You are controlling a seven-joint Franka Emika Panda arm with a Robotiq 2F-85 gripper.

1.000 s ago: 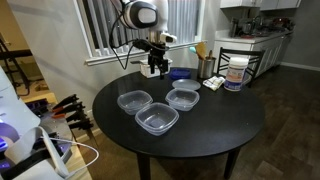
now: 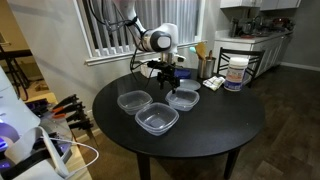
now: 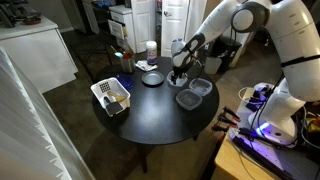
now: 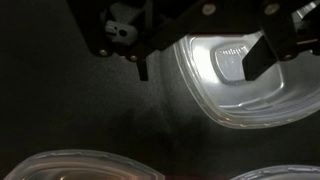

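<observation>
Three clear plastic containers stand on the dark round table: a left one (image 2: 134, 101), a front one (image 2: 157, 118) and a right one (image 2: 184, 100). My gripper (image 2: 168, 84) is low by the right container's back left side. In the wrist view the open gripper straddles that container's rim. One finger (image 4: 142, 70) is outside over bare table; the other finger (image 4: 259, 60) is over the inside of the container (image 4: 240, 95). Nothing is gripped. Whether the fingers touch the container is unclear. Edges of the other two containers (image 4: 85, 166) show at the bottom.
Behind the right container lies a flat, pale round item (image 2: 188, 85). A white tub with a label (image 2: 236, 72) and a utensil holder (image 2: 206, 68) stand farther back. A white basket (image 3: 110, 97) sits at the far side. The table's front right is clear.
My gripper has come down from above the back of the table and forward to the right container's rim. The containers have not visibly moved.
</observation>
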